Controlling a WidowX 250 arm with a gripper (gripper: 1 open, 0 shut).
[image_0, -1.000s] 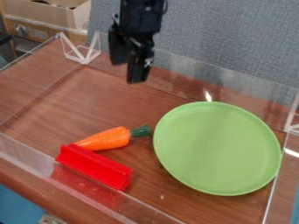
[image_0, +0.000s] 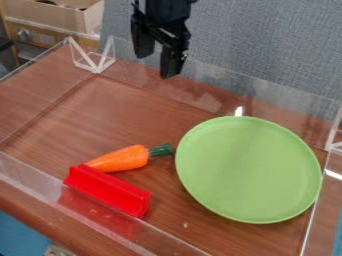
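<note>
My black gripper (image_0: 156, 58) hangs at the top centre, above the back edge of the wooden work surface, open with nothing visible between its fingers. On the surface below lie an orange carrot (image_0: 118, 159) with a green top and, in front of it, a red block (image_0: 107, 190). A round green plate (image_0: 249, 172) fills the right side.
Clear low walls (image_0: 160, 243) border the work surface, with white brackets (image_0: 94, 58) at the back corners. A cardboard box (image_0: 51, 15) sits outside at the back left. The left and middle back of the surface are bare.
The gripper has shifted slightly right over the last second. The carrot, block and plate have not moved.
</note>
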